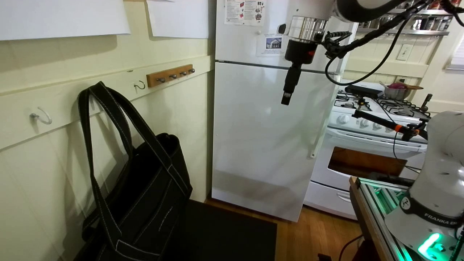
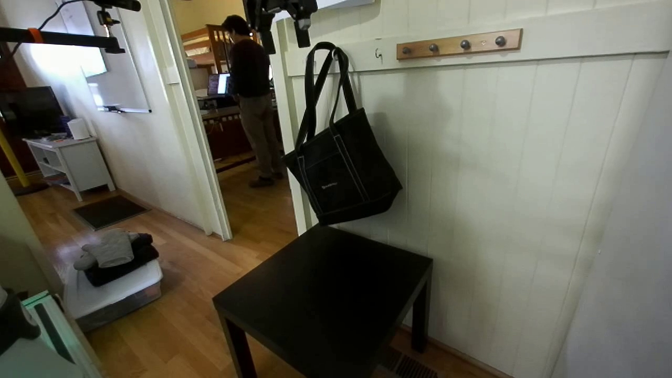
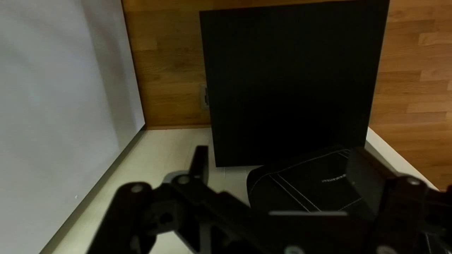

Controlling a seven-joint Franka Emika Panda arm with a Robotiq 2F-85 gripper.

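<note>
A black tote bag (image 2: 345, 169) with white stitching hangs tilted by its two handles against the wall, over a low black table (image 2: 315, 290). In exterior view 1 my gripper (image 1: 285, 99) points downward in front of the fridge, well to the right of the bag (image 1: 150, 191). Its fingers overlap each other in that view. Exterior view 2 has the gripper (image 2: 286, 39) at the top edge, two fingers spread with empty space between them. Looking down in the wrist view, the open gripper has the bag (image 3: 305, 184) below, partly covered by the gripper body.
A wooden peg rack (image 2: 460, 44) and bare hooks (image 1: 42, 116) are on the wall rail. The white fridge (image 1: 265, 143) stands beside the wall, with the stove (image 1: 365, 156) farther right. A person (image 2: 252, 94) stands in the next room. The tabletop is bare.
</note>
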